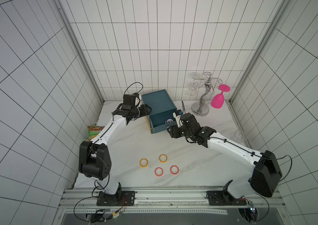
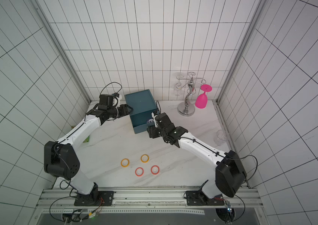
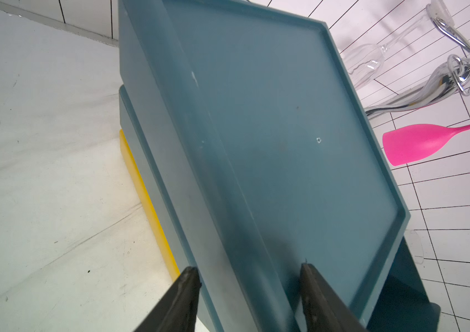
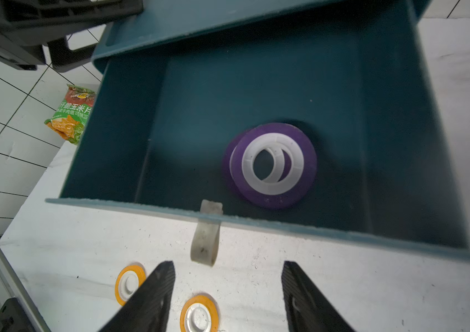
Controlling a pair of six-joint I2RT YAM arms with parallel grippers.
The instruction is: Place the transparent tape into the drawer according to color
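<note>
The blue-green cabinet (image 3: 301,110) has its top drawer (image 4: 190,99) pulled out. Two purple tape rolls (image 4: 301,171) overlap inside it. Two orange rolls (image 1: 144,166) and two red rolls (image 1: 159,175) lie on the table in front. In the right wrist view my right gripper is open, its fingers apart below the drawer's front, near a pale pull tab (image 4: 206,243). The left gripper straddles the cabinet's upper left edge, one finger over the top and one outside the side wall; how firmly it touches is unclear.
A chrome stand (image 1: 200,109) with a pink goblet (image 1: 218,101) stands at the back right. Against the left wall lies a snack bag (image 1: 94,131). A clear glass (image 2: 220,136) is at the right edge. The table's front right is free.
</note>
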